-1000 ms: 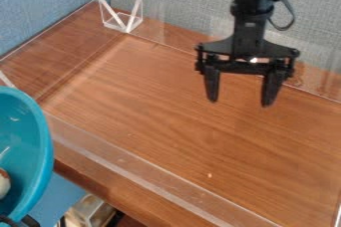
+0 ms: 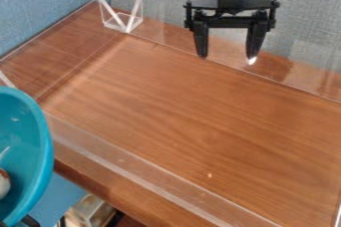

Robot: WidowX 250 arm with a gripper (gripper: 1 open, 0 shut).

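My black gripper hangs near the back wall, above the rear part of the wooden surface, with its two fingers spread open and nothing visible between them. A small white piece shows just below the right finger, near the back edge; it is too small to tell what it is.
A clear plastic piece with triangular sides stands in the back left corner. A turquoise bowl, partly out of view, holds a pale round object at the lower left. Clear low panels line the surface's edges. The middle is bare.
My gripper has moved back toward the rear wall and slightly left, rising in the view. It stays open, and the other things have not visibly moved.
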